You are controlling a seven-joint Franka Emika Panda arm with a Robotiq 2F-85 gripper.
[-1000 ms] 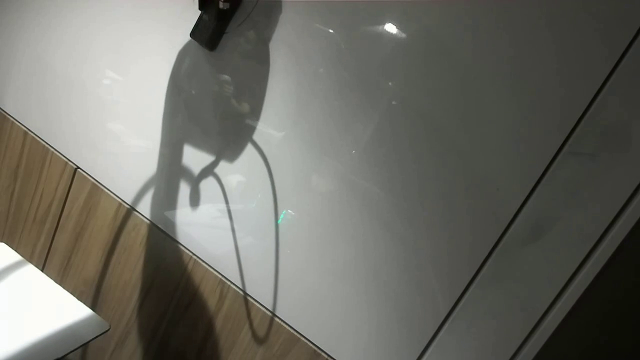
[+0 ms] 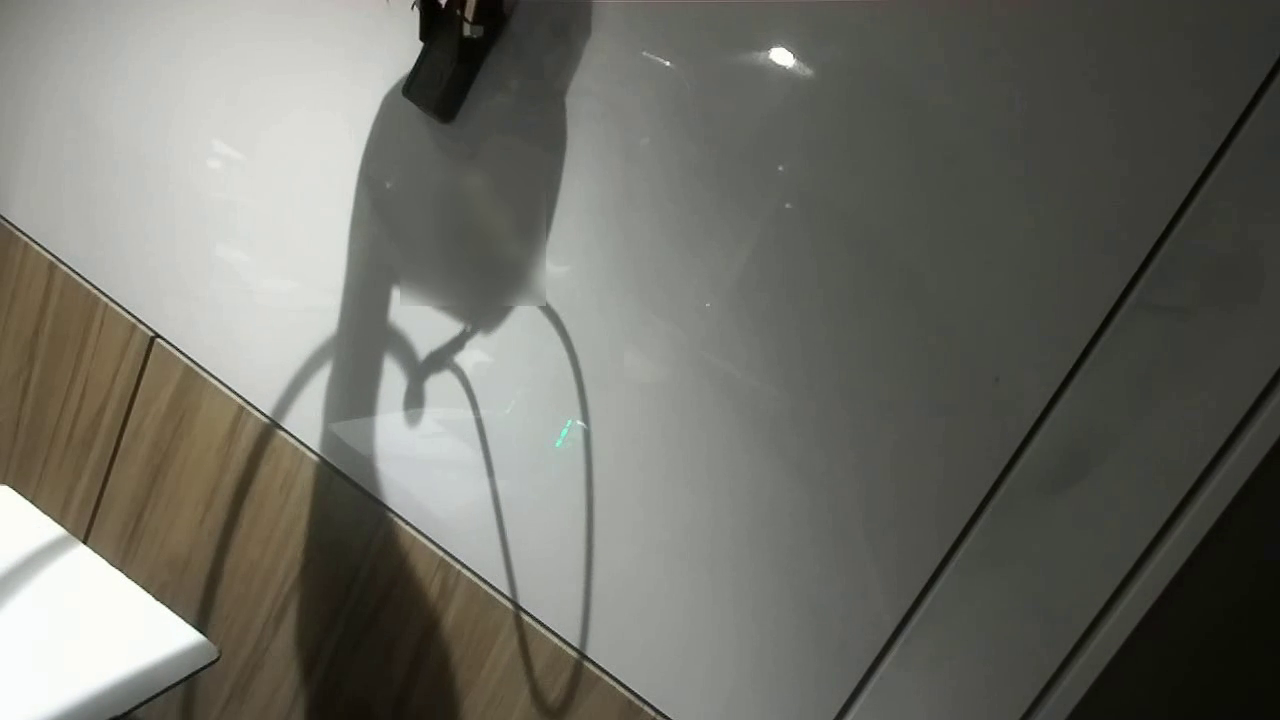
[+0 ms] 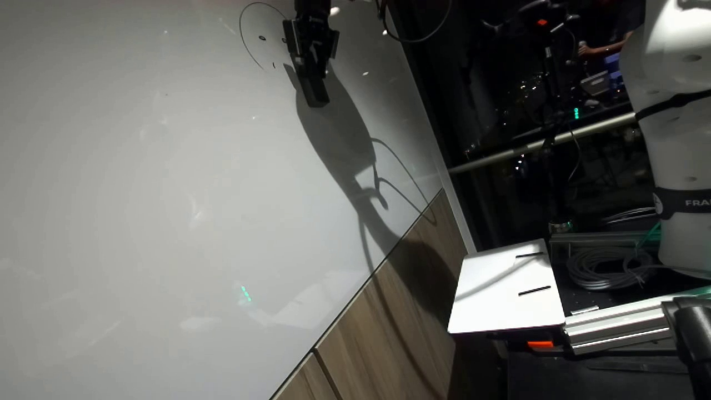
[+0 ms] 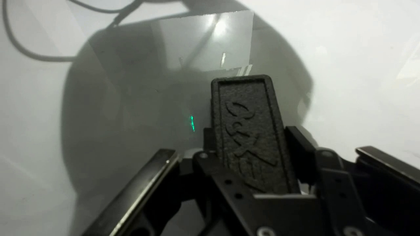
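Observation:
A black rectangular block (image 4: 248,122), like a board eraser with raised lettering on its face, is clasped between the fingers of my gripper. The fingers are shut on its two long sides, and its far end sticks out past them. In exterior view 2, my gripper (image 3: 311,56) is at the top, with the block (image 3: 315,92) pointing down over the white surface. Only the block (image 2: 450,82) and a little of the gripper show at the top edge of exterior view 1. Whether the block touches the surface, I cannot tell.
Thin dark marks lie on the glossy white surface (image 3: 166,200) left of the gripper: a curved line (image 3: 241,30), a small oval (image 3: 261,38) and a short stroke. Wood panelling (image 2: 240,468) borders it. A white box (image 3: 503,293) stands beside the panelling. Most of the surface is clear.
In exterior view 1, the gripper and the held block have moved to the right and slightly down. The arm's shadow has shifted right with them.

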